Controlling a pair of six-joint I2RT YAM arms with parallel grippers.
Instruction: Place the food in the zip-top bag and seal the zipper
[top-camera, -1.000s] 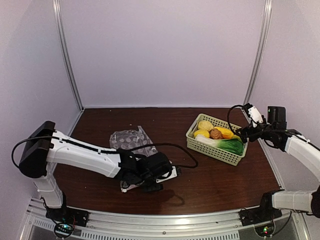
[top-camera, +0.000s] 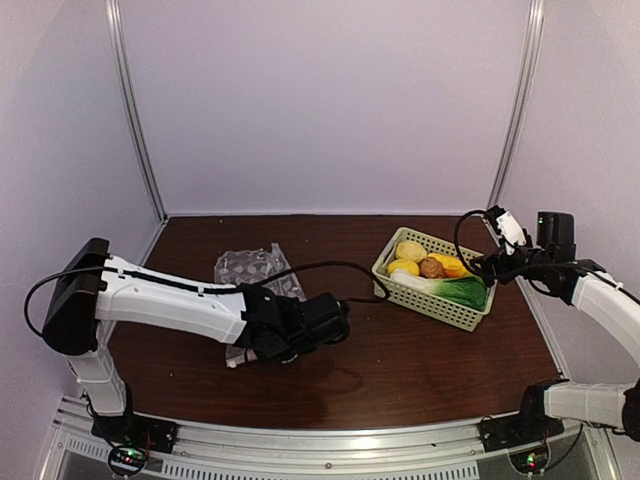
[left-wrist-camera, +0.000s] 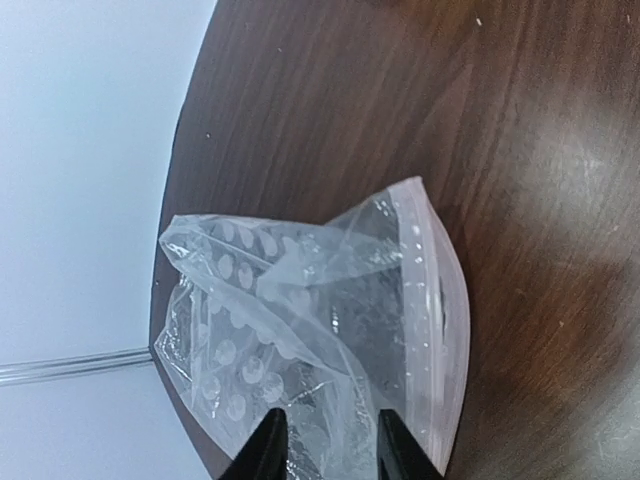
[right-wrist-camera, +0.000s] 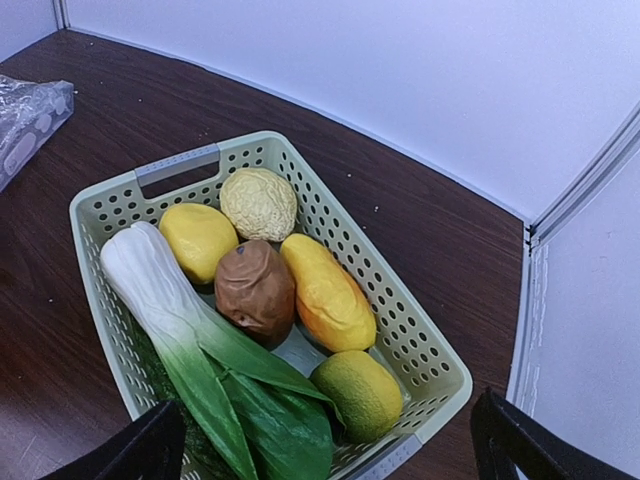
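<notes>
A clear zip top bag (left-wrist-camera: 290, 270) with pale round spots lies crumpled on the table's left half; its zipper edge (left-wrist-camera: 428, 290) is toward the right of the left wrist view. Over the bag, my left gripper has its two fingertips apart, with bag film visible beneath the gap. In the top view the left arm covers part of the bag (top-camera: 247, 267). The food sits in a basket (right-wrist-camera: 92, 255): a leafy vegetable (right-wrist-camera: 190, 320), a brown item (right-wrist-camera: 255, 290), and several yellow items, one a mango-like fruit (right-wrist-camera: 328, 305). My right gripper is open above the basket's near end, holding nothing.
The dark wooden table (top-camera: 400, 365) is clear between bag and basket and along the front. White walls (top-camera: 330, 110) close off the back and both sides. Black cables (top-camera: 340, 264) loop from both arms.
The left wrist has turned and its gripper shifted over the bag. The bag has slid slightly left and away from the front. The right arm and basket have stayed put.
</notes>
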